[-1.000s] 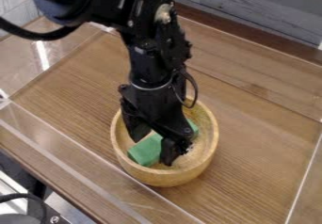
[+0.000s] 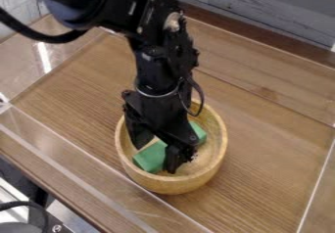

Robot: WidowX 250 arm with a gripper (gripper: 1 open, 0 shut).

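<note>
My black gripper [image 2: 164,129] reaches down into a round tan wooden bowl [image 2: 202,171] near the middle of the view, its fingers open above and around a green object [image 2: 149,161] lying in the bowl. The green object shows on both sides of the gripper; its middle is partly hidden by the fingers, so I cannot tell whether they touch it.
The bowl stands on a wooden tabletop [image 2: 268,110] with free room to the right and at the left. A pale wall runs along the back. A black cable lies at the lower left.
The gripper has shifted only very slightly over the bowl; the bowl and green object look nearly unchanged.
</note>
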